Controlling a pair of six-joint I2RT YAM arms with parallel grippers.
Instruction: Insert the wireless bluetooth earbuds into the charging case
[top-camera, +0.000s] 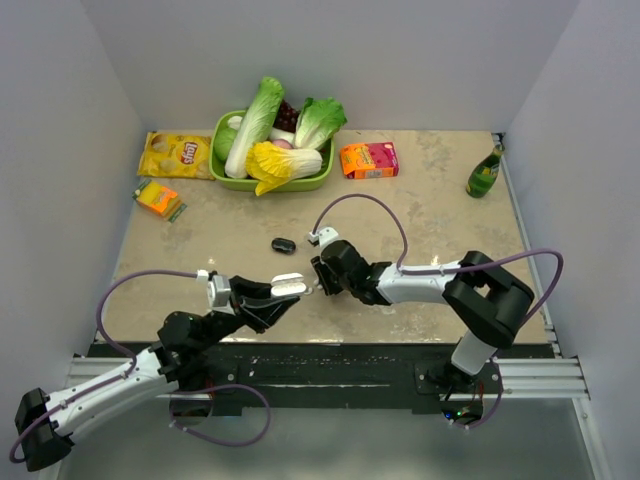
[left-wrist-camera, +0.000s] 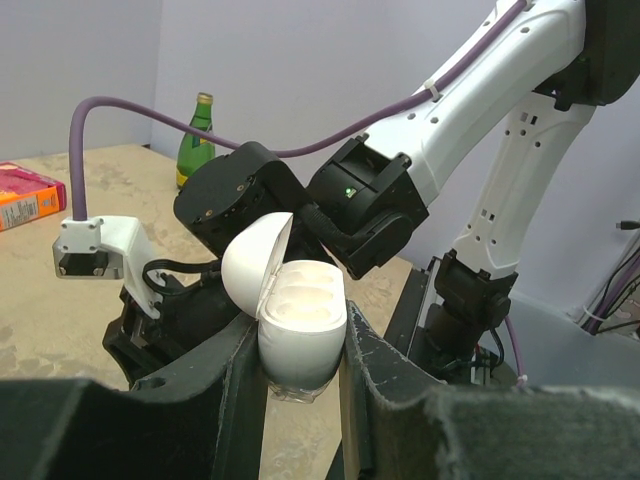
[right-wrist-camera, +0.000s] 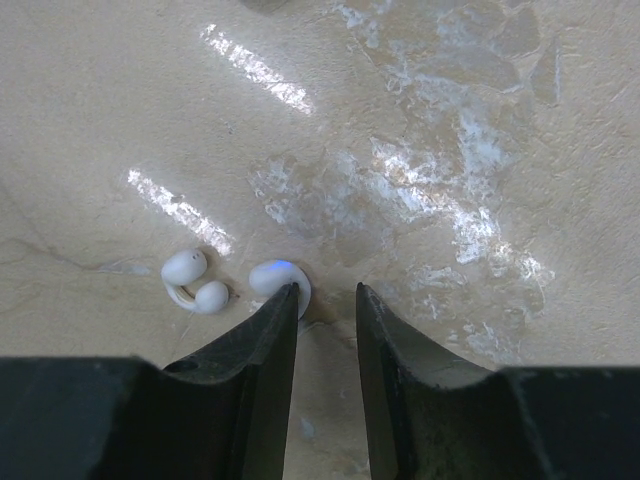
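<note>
The white charging case (left-wrist-camera: 305, 325) stands upright with its lid swung up, and its slots look empty. My left gripper (top-camera: 270, 306) is shut on it, one finger on each side. Two white clip-shaped earbuds lie on the table in the right wrist view. The first earbud (right-wrist-camera: 183, 268) is at the left, clear of my fingers. Beside it, the second earbud (right-wrist-camera: 274, 277) shows a blue light and is partly covered by my left-hand fingertip. My right gripper points down at the table, part open, with nothing visible between its fingertips.
A small black object (top-camera: 283, 245) lies behind the grippers. At the back are a green basket (top-camera: 312, 183) of vegetables, a yellow chip bag (top-camera: 175, 156) and an orange-red box (top-camera: 368, 160). A green bottle (top-camera: 484, 175) stands at right. The right half of the table is mostly clear.
</note>
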